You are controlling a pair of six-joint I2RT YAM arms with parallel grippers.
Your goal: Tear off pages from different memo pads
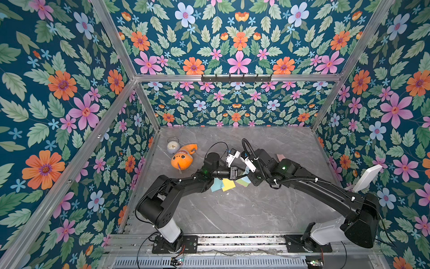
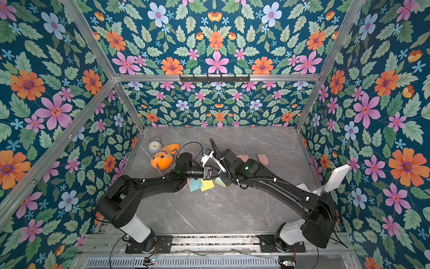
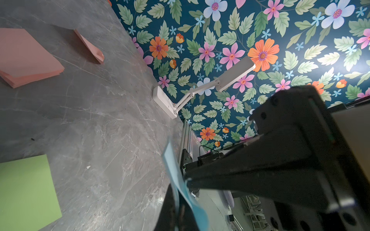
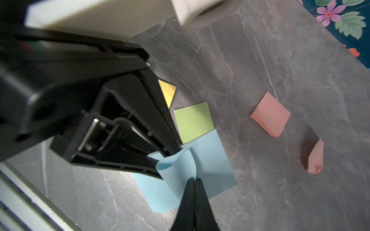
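Note:
A blue sheet [image 4: 177, 169] is lifted and curled between the two grippers over a blue pad [image 4: 214, 161]. My left gripper is shut on this sheet. My right gripper is shut too, its tips at the sheet's lower end; I cannot tell whether they pinch it. A green pad [image 4: 192, 121], a yellow pad [image 4: 167, 90] and a pink pad [image 4: 269, 113] lie on the table. A loose, curled pink sheet [image 4: 315, 156] lies beside the pink pad.
An orange plush toy [image 1: 181, 159] and a small clock [image 1: 173, 145] stand at the table's back left. A white lamp [image 3: 165, 102] stands at the right side. The front of the table [image 1: 250, 215] is clear.

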